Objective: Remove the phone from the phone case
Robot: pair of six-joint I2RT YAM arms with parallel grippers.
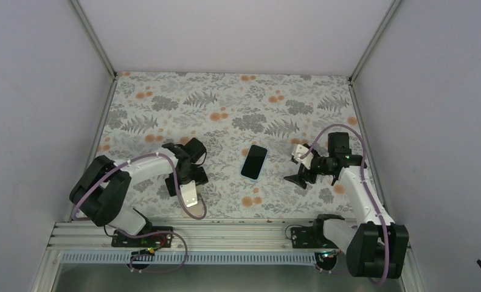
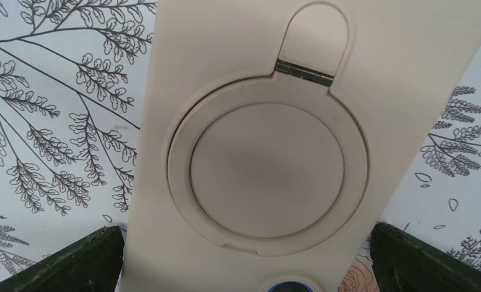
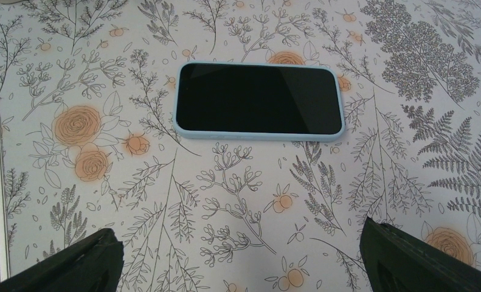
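Observation:
The phone (image 1: 253, 162), its black screen facing up, lies in a light blue case (image 3: 256, 135) near the middle of the table. Only the case's rim shows around the screen. My left gripper (image 1: 186, 180) is away to the left, open above a flat beige item (image 2: 268, 170) with a round ring and a hinged flap. That item lies between the spread fingers in the left wrist view; whether they touch it I cannot tell. To the right of the phone stands my right gripper, open and empty, with the phone ahead of its fingertips.
Flat, patterned cloth (image 1: 225, 103) covers the table, and its back half is clear. Side walls and metal rails (image 1: 101, 112) bound the area. A purple cable (image 1: 176, 182) hangs along the left arm.

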